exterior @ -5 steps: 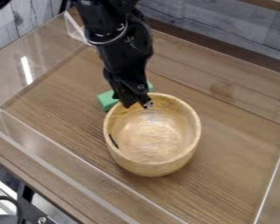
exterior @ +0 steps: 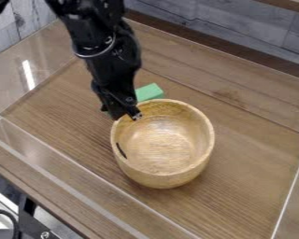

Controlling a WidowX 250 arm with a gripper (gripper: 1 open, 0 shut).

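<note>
My black gripper (exterior: 119,110) hangs down from the top left, its tips just above the back-left rim of a round tan bowl (exterior: 163,149). It looks shut, with nothing visible between its fingers. A green object (exterior: 149,93) lies behind the bowl, partly hidden by the gripper. The bowl's inside looks empty.
The wooden table (exterior: 239,177) is clear to the right of the bowl and at the left. A grey wall stands at the back right. Black cables lie at the bottom left corner.
My gripper has moved left from over the back of the bowl to its left rim, uncovering more of the green object's right part.
</note>
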